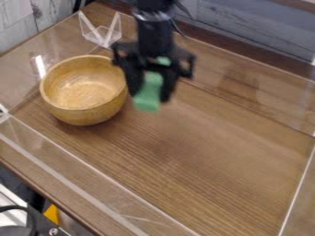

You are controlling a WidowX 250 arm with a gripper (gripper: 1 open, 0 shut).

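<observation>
My gripper (153, 69) hangs in the upper middle of the camera view, motion-blurred, shut on a green object (151, 88). They are just right of a yellow-orange bowl (76, 100) at the left of the wooden surface, above or beside its rim; the height is unclear. The green object's shape is too blurred to tell.
A clear plastic or wire item (101, 32) stands at the back left. The wooden surface (209, 171) is bare across the right and front. A raised edge runs along the back right.
</observation>
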